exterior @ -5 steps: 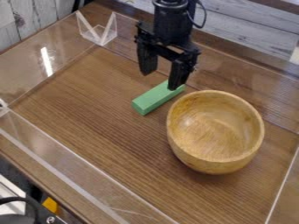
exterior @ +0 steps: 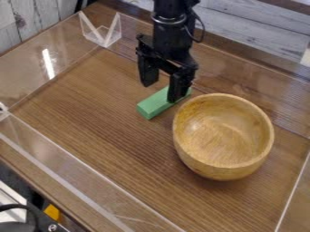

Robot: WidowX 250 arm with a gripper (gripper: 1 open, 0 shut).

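Observation:
My black gripper (exterior: pixel 162 77) hangs from the top centre with its fingers spread open, low over the table just behind a green block (exterior: pixel 155 106). One finger reaches down near the block's upper right end and partly hides it; whether they touch I cannot tell.
A large wooden bowl (exterior: pixel 220 153) sits to the right of the green block. A clear folded object (exterior: pixel 105 32) lies at the upper left. The left and front of the wooden table (exterior: pixel 85 127) are largely clear.
The gripper has come a little toward the viewer and lower, covering more of the green block's upper end. The block and bowl appear unmoved.

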